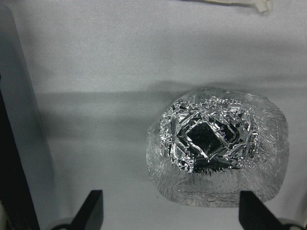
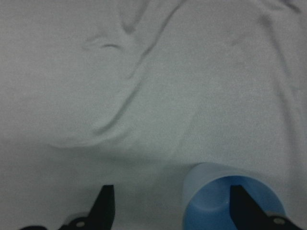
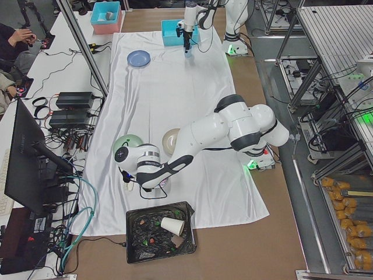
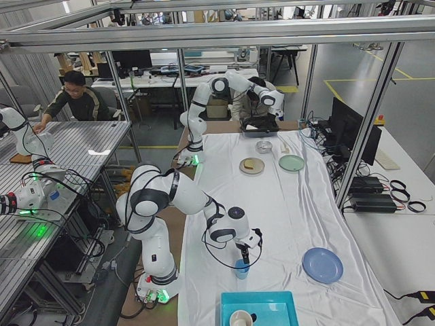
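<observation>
My left gripper hangs open above a clear container holding crumpled foil (image 1: pixel 216 143), with a pale strip (image 1: pixel 230 2) lying at the far edge of that view. The arm hides much of this in the camera left view. My right gripper stands open over a blue cup (image 2: pixel 201 177), one finger over the cup's mouth. A green plate (image 4: pixel 291 163) and a beige plate with a yellowish piece (image 4: pixel 244 167) lie near the left arm.
A blue plate (image 4: pixel 323 265) lies beside the right arm, near a teal bin (image 4: pixel 285 302) with a white cup. A black-lined tray (image 3: pixel 151 251) with rubbish sits at one end. The middle of the cloth is clear.
</observation>
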